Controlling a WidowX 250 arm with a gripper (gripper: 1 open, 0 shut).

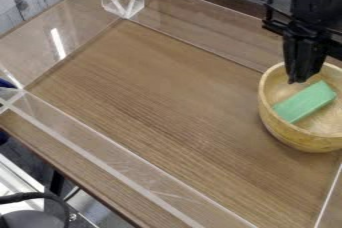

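Note:
At the right of the camera view a yellow bowl (278, 128) sits on the wooden surface, holding a green rectangular block (303, 102). Above the bowl's back edge my black gripper (297, 76) points down, shut, with nothing seen between its fingers. It partly hides the back of the bowl.
The wooden tray floor (147, 102) is clear across the left and middle, bordered by clear plastic walls. A small clear bracket (123, 2) stands at the top left. Black cables (34, 202) lie at the bottom-left edge.

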